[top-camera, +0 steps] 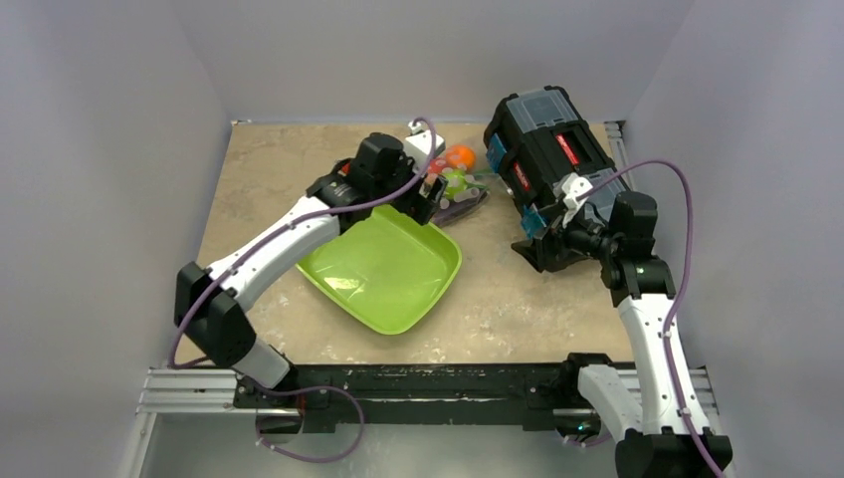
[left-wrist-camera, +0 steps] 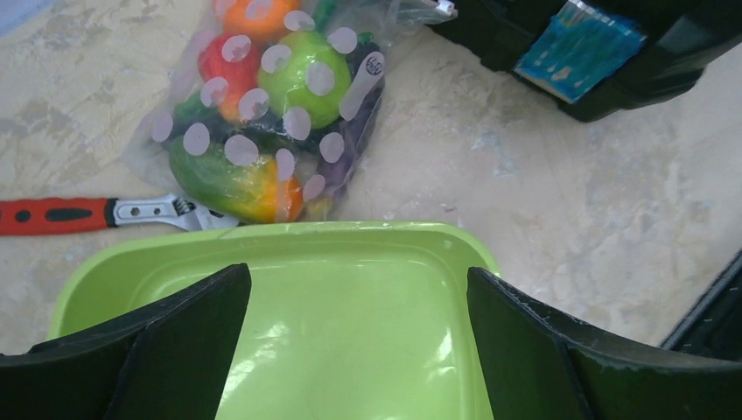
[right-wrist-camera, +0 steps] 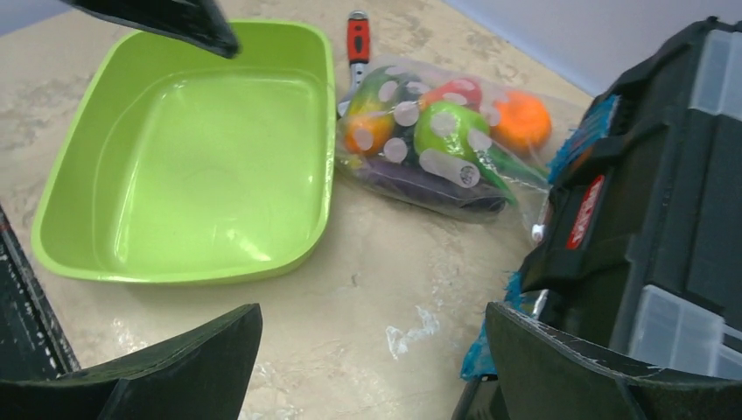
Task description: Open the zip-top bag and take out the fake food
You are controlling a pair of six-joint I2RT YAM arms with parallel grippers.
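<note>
A clear zip top bag point(left-wrist-camera: 262, 131) of fake food, with orange, red, green and purple pieces, lies on the table beside the green tray point(top-camera: 378, 284). My left gripper hangs open over the tray's bag-side edge; in the top view point(top-camera: 428, 199) it partly hides the bag. My right gripper is open above the table beside the toolbox, facing the bag point(right-wrist-camera: 420, 140) and tray, with nothing between its fingers.
A black toolbox point(top-camera: 542, 149) with blue and red labels stands at the back right, close to the bag. A red-handled wrench point(left-wrist-camera: 61, 214) lies behind the tray. The front right of the table is clear.
</note>
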